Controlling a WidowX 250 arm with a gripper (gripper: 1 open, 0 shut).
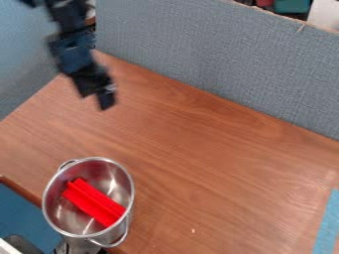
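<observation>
A red bar-shaped object (95,202) lies inside a steel pot (122,187) at the lower left of the wooden table. My dark gripper (99,97) is raised over the back left of the table, above and behind the pot, blurred. Whether it is open or shut I cannot tell.
The tabletop (225,169) is clear across its middle and right. Grey padded walls (225,60) border it at the back and left. A blue strip (322,218) lies at the right edge.
</observation>
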